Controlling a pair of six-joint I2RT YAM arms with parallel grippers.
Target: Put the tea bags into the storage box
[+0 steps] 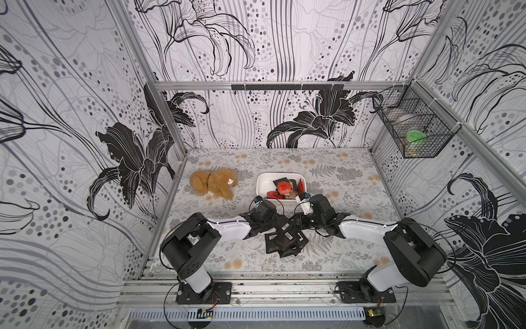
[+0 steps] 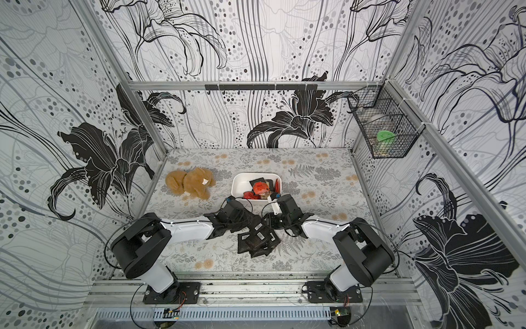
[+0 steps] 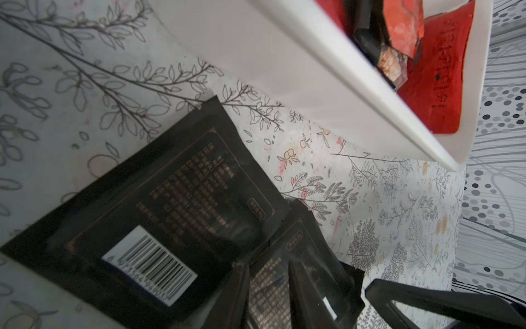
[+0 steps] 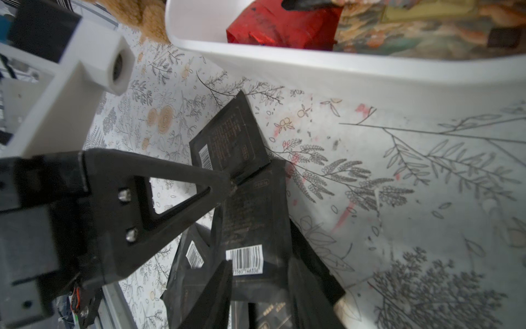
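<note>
Several flat black tea bags lie in an overlapping heap point(image 1: 285, 241) in front of the storage box point(image 1: 263, 186), a white tub. In the left wrist view, a tea bag with a barcode point(image 3: 180, 192) lies flat, its corner against a second tea bag point(image 3: 296, 252). My left gripper is low over these two, its fingers drawn close together on tea bag material; which bag is pinched is unclear. Opposite it, my right gripper stands open over another barcoded tea bag point(image 4: 252, 219), nothing gripped between its fingers.
The box holds red packets point(image 3: 441, 71) and other pouches, with bare space at its left side. A brown plush toy point(image 1: 213, 182) sits to the left. A wire basket point(image 1: 419, 126) hangs on the right. The two grippers are very close together.
</note>
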